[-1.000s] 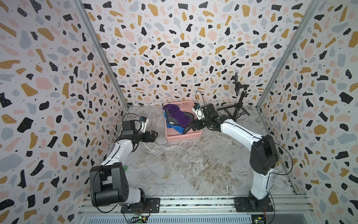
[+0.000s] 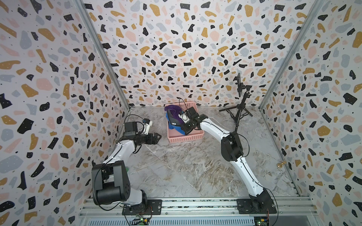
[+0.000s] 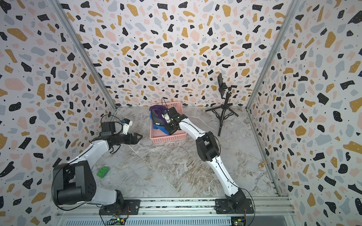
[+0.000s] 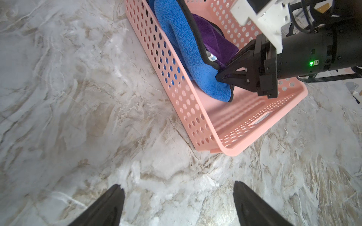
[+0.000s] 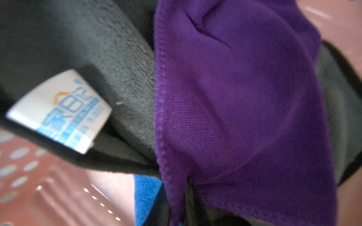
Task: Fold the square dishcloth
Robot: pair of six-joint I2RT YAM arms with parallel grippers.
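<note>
In the pink basket (image 2: 185,137) lie bunched cloths: a purple cloth (image 5: 241,94) and a two-sided cloth, grey with a white label (image 5: 60,111) on one side and blue on the other. My right gripper is down in the basket on the purple cloth, which bunches at its fingertips; whether it grips it cannot be told clearly. My left gripper hangs over bare table left of the basket, open, with nothing between its fingers.
A black tripod (image 3: 225,105) stands at the back right. A small green object (image 3: 103,171) lies at the front left. The table in front of the basket is clear.
My right arm has moved left and down into the basket onto the cloths. My left arm is nearly still.
</note>
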